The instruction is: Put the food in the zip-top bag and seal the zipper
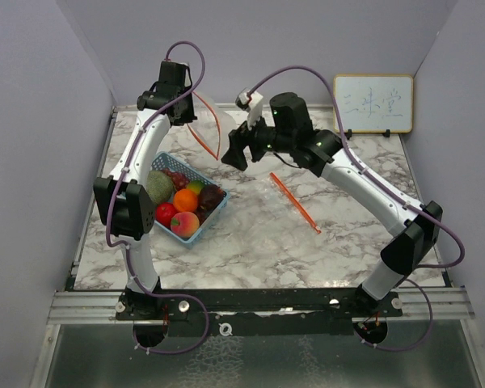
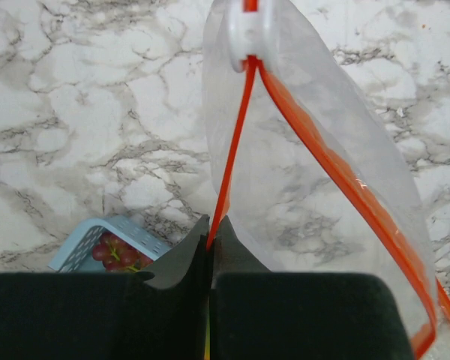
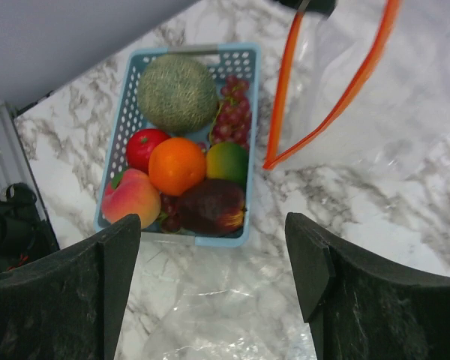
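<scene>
A clear zip top bag (image 1: 204, 129) with an orange zipper hangs at the back, left of centre. My left gripper (image 1: 190, 120) is shut on one side of its rim; in the left wrist view the orange zipper strip (image 2: 229, 176) runs into the fingertips (image 2: 226, 244). The far side of the mouth hangs loose, leaving it spread. To the right, my right gripper (image 1: 236, 153) stands open and empty, apart from the bag. Food fills a blue basket (image 3: 256, 75): a melon (image 3: 177, 94), grapes (image 3: 232, 112), an orange (image 3: 178, 166), a peach (image 3: 131, 197), a red fruit (image 3: 144, 148) and others.
Flat on the marble table lies another clear bag with an orange strip (image 1: 295, 202). A small whiteboard (image 1: 373, 103) stands at the back right. The table's right side and front are free.
</scene>
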